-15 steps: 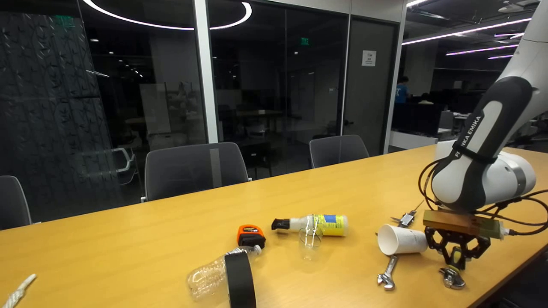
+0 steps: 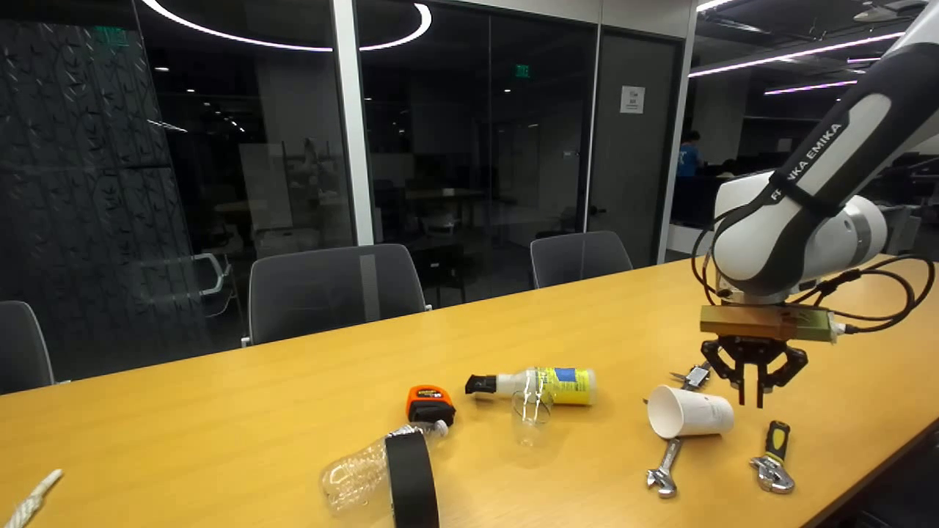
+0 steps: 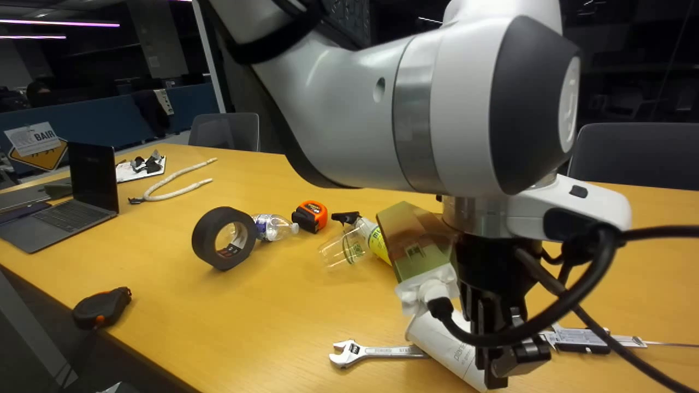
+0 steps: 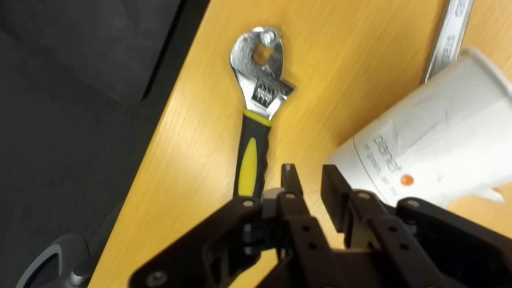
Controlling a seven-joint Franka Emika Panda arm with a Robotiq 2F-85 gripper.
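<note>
My gripper [image 2: 750,405] hangs above the table near the white paper cup, its two fingers pointing down. In the wrist view a narrow gap shows between the fingertips, with bare wood and nothing held in it. An adjustable wrench with a black and yellow handle [image 4: 252,149] lies on the table near its edge, left of the fingers in that view. The white cup [image 2: 693,413] lies on its side. In the wrist view the cup [image 4: 427,134] is to the right of the fingers, and the right finger overlaps its base in the picture.
A plain silver wrench [image 2: 665,471] lies in front of the cup, with a caliper [image 2: 696,377] beyond. Farther left are a spray bottle [image 2: 568,386], a clear cup [image 2: 530,413], an orange tape measure [image 2: 430,405], a plastic bottle [image 2: 356,478] and a black tape roll [image 2: 411,482].
My gripper has risen from low over the black and yellow wrench and shifted left toward the cup. That wrench stays on the table, its head very slightly shifted.
</note>
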